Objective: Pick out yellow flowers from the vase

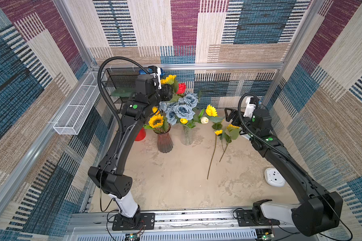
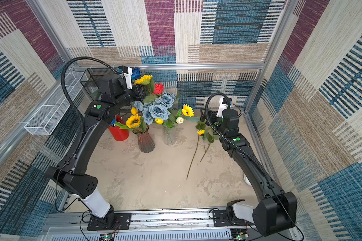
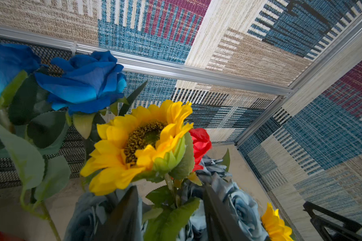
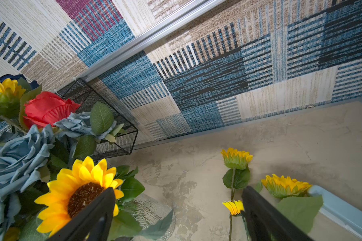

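My left gripper is open around the stem below a tall sunflower [image 3: 132, 140], high in the flower bunch, beside a red rose [image 3: 200, 146]. The clear glass vase [image 1: 187, 136] holds blue-grey roses and yellow flowers; a ribbed brown vase [image 1: 165, 142] holds another sunflower [image 1: 156, 120]. My right gripper stands open at the right of the bunch, near a sunflower [image 4: 84, 196]. Several yellow flowers [image 1: 218, 132] with long stems lie on the table at the right.
A red container [image 2: 120, 133] stands left of the vases. A black mesh basket [image 4: 120, 140] is behind, a white wire basket [image 1: 76, 108] on the left wall, a white socket block [image 1: 274, 176] at front right. The front table [image 1: 177, 184] is clear.
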